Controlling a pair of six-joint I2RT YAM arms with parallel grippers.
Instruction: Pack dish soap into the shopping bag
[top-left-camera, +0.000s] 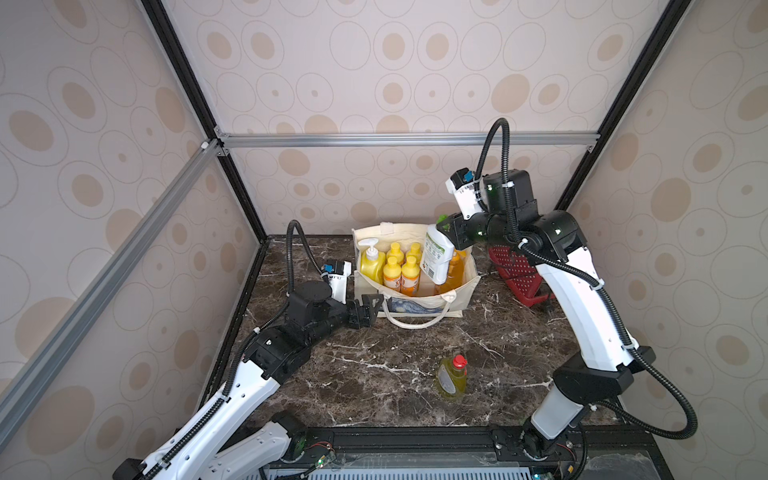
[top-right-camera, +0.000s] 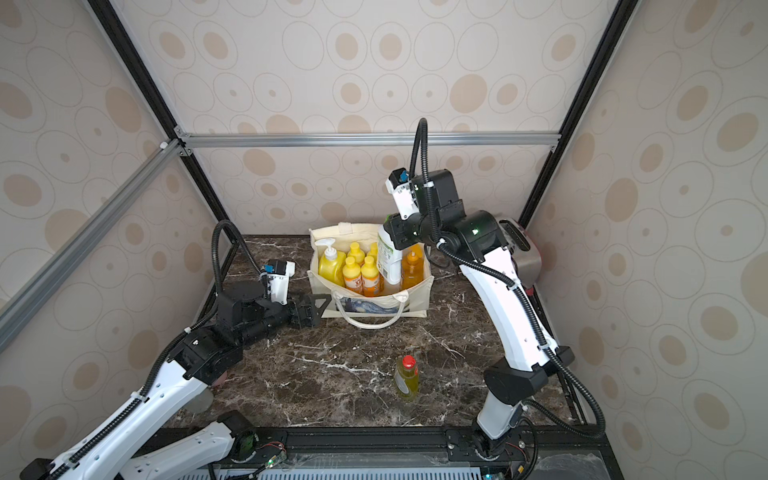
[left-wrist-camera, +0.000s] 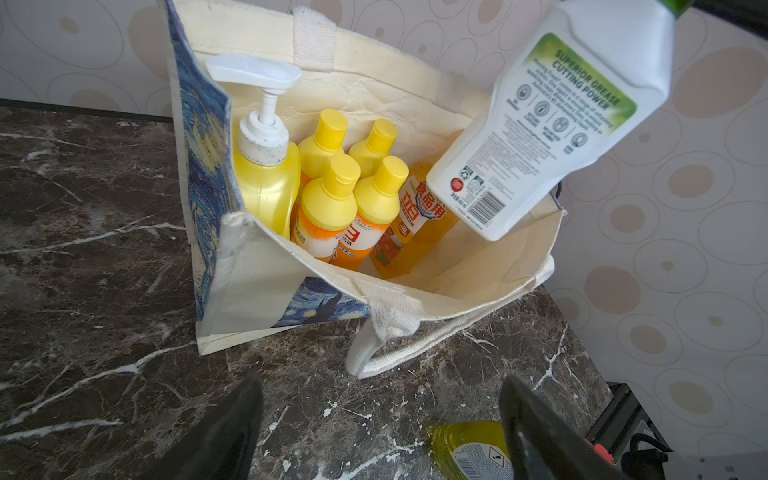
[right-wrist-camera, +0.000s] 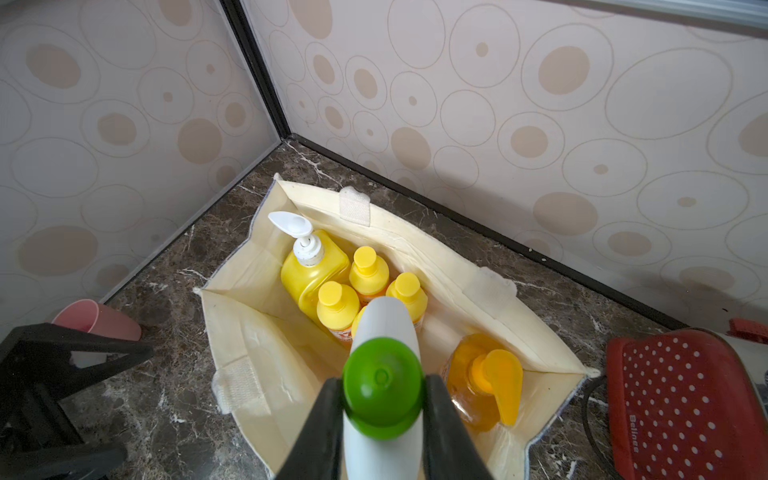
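A cream shopping bag (top-left-camera: 376, 281) stands open at the back of the table. Inside it are a yellow pump bottle (left-wrist-camera: 265, 180), several yellow-capped bottles (right-wrist-camera: 337, 302) and an orange soap bottle (right-wrist-camera: 480, 380). My right gripper has its fingers on either side of the green cap of a white soap bottle (left-wrist-camera: 552, 104), which hangs tilted over the bag's right part. A small green soap bottle with a red cap (top-left-camera: 451, 376) stands on the table in front. My left gripper is open and empty, near the bag's front left corner.
Right of the bag stands a red toaster; its dotted red side shows there in the right wrist view. A pink cup (right-wrist-camera: 97, 321) is at the left. The marble table's front middle is mostly clear.
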